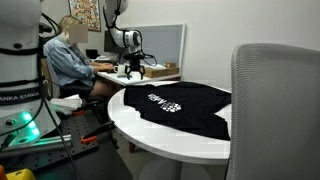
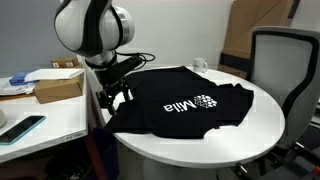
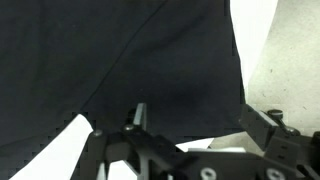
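A black cloth [image 2: 165, 85], seemingly a garment, with white lettering [image 2: 204, 102] lies spread over a round white table [image 1: 165, 137]. Close to the left end of the cloth in exterior view 2 is my gripper [image 2: 116, 108], pointing down; whether it touches the fabric cannot be judged. In exterior view 1 the gripper [image 1: 132, 72] appears small at the far side of the table. The wrist view shows its fingers wide apart above a corner of the black cloth [image 3: 165, 85], with nothing gripped between them.
A grey chair back [image 1: 272, 100] stands beside the table. A white mug [image 2: 200, 65] sits near the far rim in exterior view 2. Cardboard boxes [image 2: 60, 88] and a phone [image 2: 22, 129] are on a side table at the left.
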